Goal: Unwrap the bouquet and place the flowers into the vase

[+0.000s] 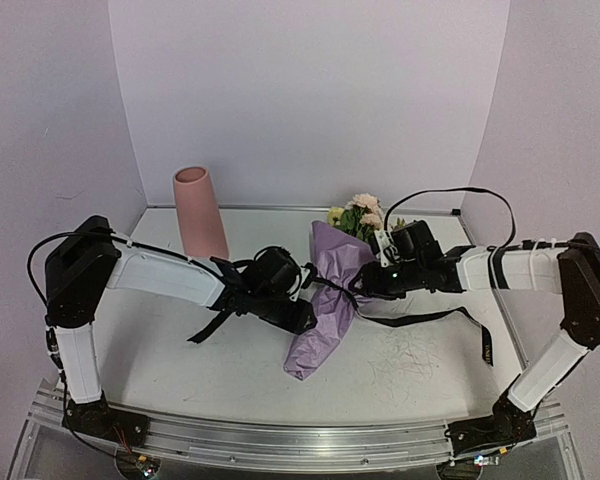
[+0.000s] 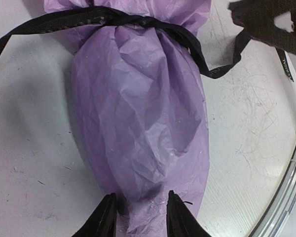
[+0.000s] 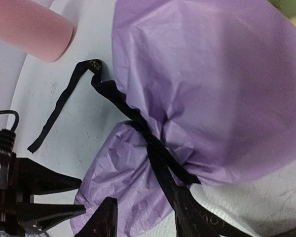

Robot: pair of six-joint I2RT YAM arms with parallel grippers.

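The bouquet's flowers (image 1: 362,217), pink, yellow and green, lie at the back of the table, partly hidden by my right arm. Their purple wrapping (image 1: 325,325) narrows toward the front and is tied with a black ribbon (image 2: 138,20). On the left at the back stands the pink vase (image 1: 201,215), its mouth upward. My left gripper is open above the lower wrapping, to the left of the bouquet from above. My right gripper, also open, hovers over the wrapping's right side near the tie. Any contact with the paper is unclear.
The ribbon's loose ends trail over the table (image 1: 420,375) to left and right. Both grippers are close together across the bouquet. Walls bound the table at the back and sides; its front is clear up to the metal rail (image 1: 290,455).
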